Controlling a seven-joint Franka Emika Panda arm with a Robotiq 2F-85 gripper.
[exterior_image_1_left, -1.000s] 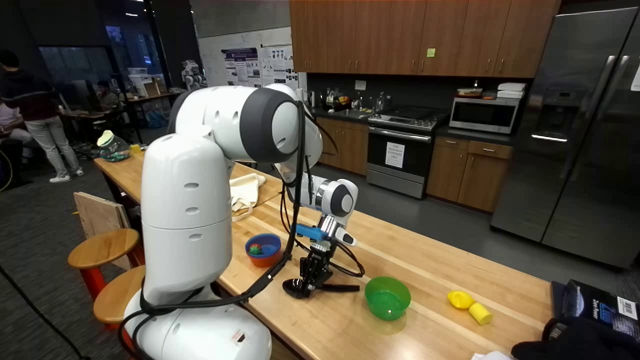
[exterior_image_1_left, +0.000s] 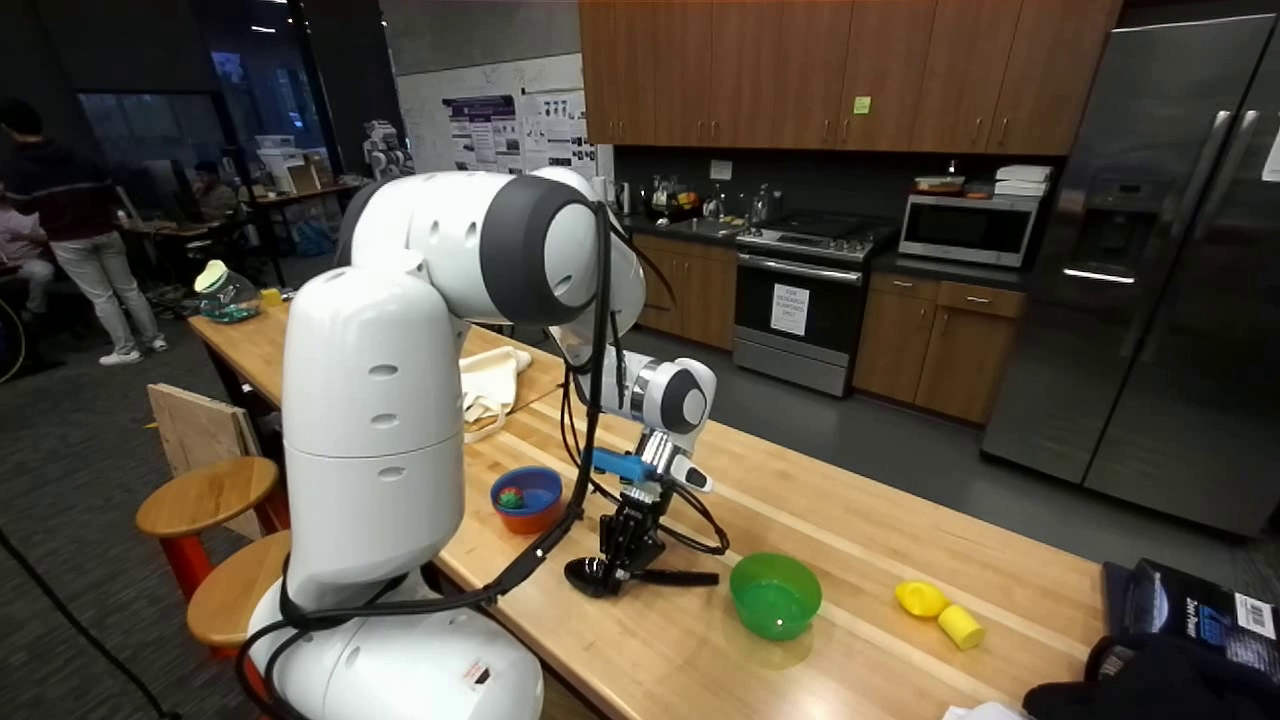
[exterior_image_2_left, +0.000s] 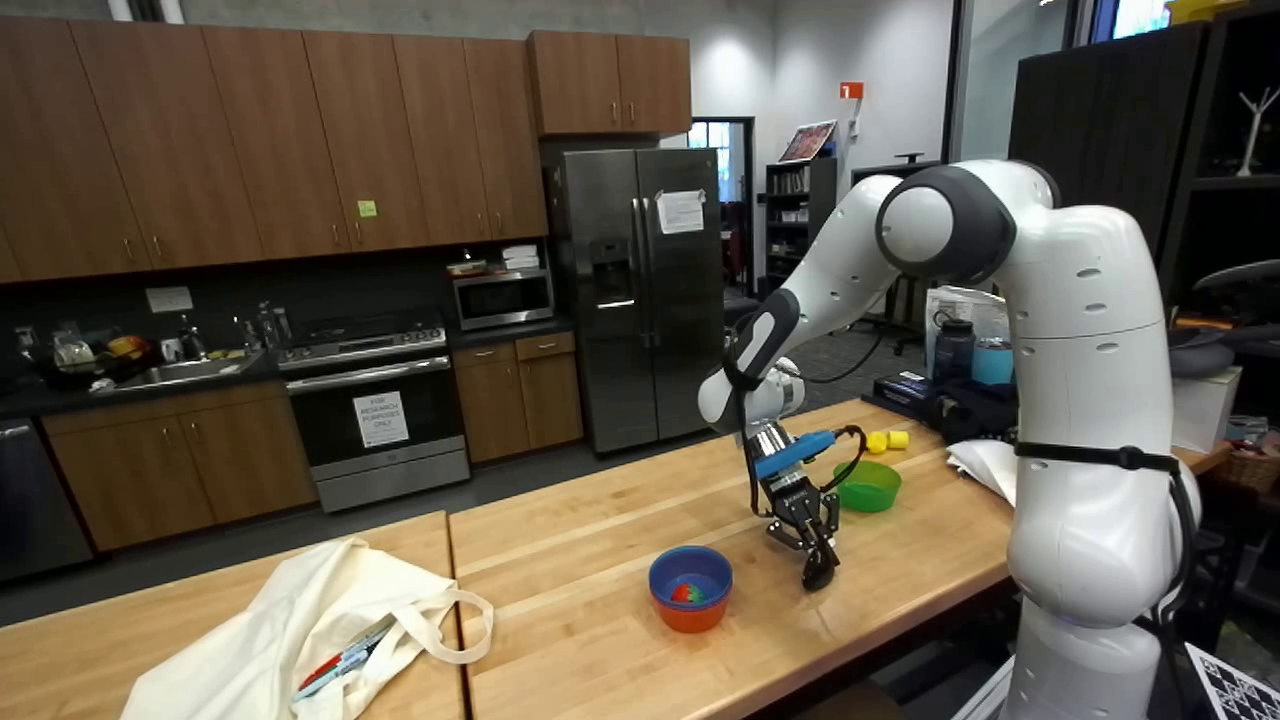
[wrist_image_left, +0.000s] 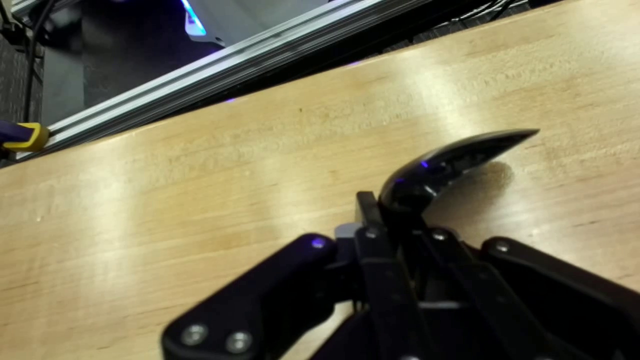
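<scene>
A black ladle-like spoon is pinched in my gripper, which is shut on it near the bowl end. In the wrist view the spoon's dark bowl (wrist_image_left: 438, 171) sticks out past the fingertips, just over the wood, with a shadow beneath. Exterior view 1 shows the spoon's handle (exterior_image_1_left: 678, 577) pointing right toward a green bowl (exterior_image_1_left: 775, 596). To the gripper's left stands a stacked bowl, blue inside and orange-red outside (exterior_image_1_left: 524, 521), with a strawberry (exterior_image_1_left: 511, 497) in it. Right of the green bowl lie a yellow lemon-like object (exterior_image_1_left: 920, 599) and a yellow cylinder (exterior_image_1_left: 961, 626).
A cream cloth bag (exterior_image_2_left: 288, 642) rests on the adjoining table. At the table's far right end are a black box (exterior_image_1_left: 1212, 618) and dark cloth. The table's near edge (wrist_image_left: 240, 105) runs close to the spoon. Bare wood lies along the table's kitchen side.
</scene>
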